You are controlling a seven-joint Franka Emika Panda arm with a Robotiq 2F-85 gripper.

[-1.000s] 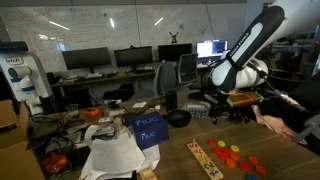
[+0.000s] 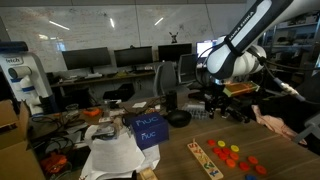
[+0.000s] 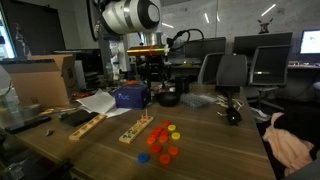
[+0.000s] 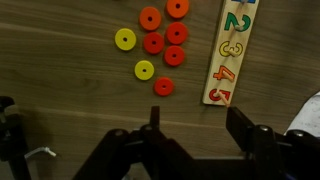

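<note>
My gripper hangs above the table with its fingers apart, and nothing shows between them. Below it in the wrist view lies a wooden number board (image 4: 230, 58) with pegs, its figures 2 to 5 visible. Left of the board are several red rings (image 4: 164, 87) and two yellow rings (image 4: 144, 70), flat on the table. Exterior view 2 shows the pegged board (image 3: 136, 130), the red rings (image 3: 165, 159) and a blue ring (image 3: 144, 157) in front of the arm. From that side, the gripper (image 3: 153, 80) is small and dark.
A dark blue box (image 2: 150, 129), white papers (image 2: 113, 156) and a black pan (image 2: 179, 118) stand beyond the board. Another wooden strip (image 3: 87, 127) lies left of it. Bare tabletop (image 3: 220, 150) stretches to the right of the rings.
In exterior view 1 the arm has shifted a little to the left, and its upper link has swung. The board, rings and box have stayed in place.
</note>
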